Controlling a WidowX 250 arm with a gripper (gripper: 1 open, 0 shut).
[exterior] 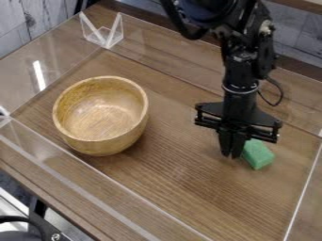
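My black gripper (234, 143) hangs low over the wooden table at the right of the view, shut, with its fingertips pointing down beside a green block (257, 156). The block lies at the fingertips' right, partly hidden behind the gripper; whether they touch it I cannot tell. Nothing shows between the fingers.
A wide tan bowl (101, 111) stands at the left. A small clear plastic V-shaped piece (101, 30) is at the back left. The middle and front of the table (164, 188) are clear.
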